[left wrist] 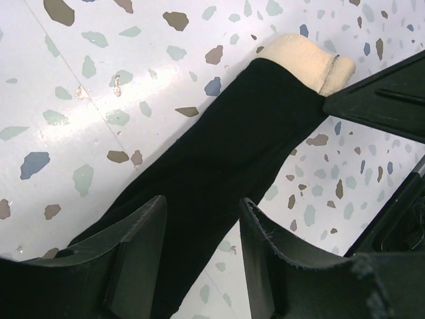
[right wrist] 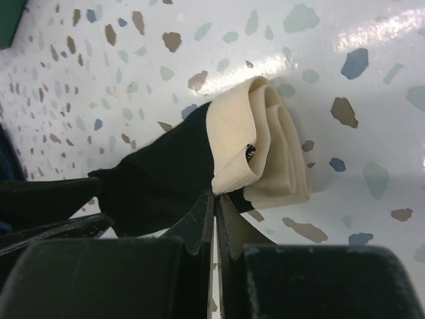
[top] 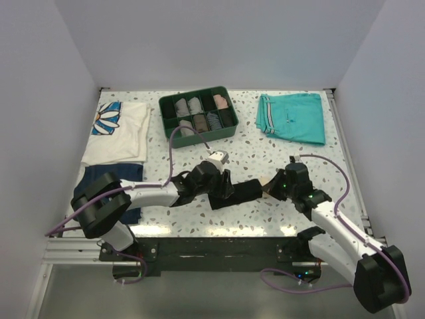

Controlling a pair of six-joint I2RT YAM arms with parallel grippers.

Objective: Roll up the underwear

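Note:
The black underwear [left wrist: 206,146] lies as a narrow folded strip with a cream waistband [right wrist: 232,126] at its right end. In the right wrist view, my right gripper is shut, its tips pinching the cloth at the corner where the waistband meets the black fabric. Spread apart over the black part, my left gripper is open, with cloth showing beneath and between its fingers. Seen from above, the left gripper [top: 226,185] covers part of the strip's left half, while the right gripper [top: 272,187] stands at its right end.
A green divided box [top: 174,141] holding several rolled items stands behind. Folded teal cloth [top: 292,117] lies at back right; white cloth [top: 133,133] and navy cloth [top: 129,174] lie at left. The speckled table is free in front.

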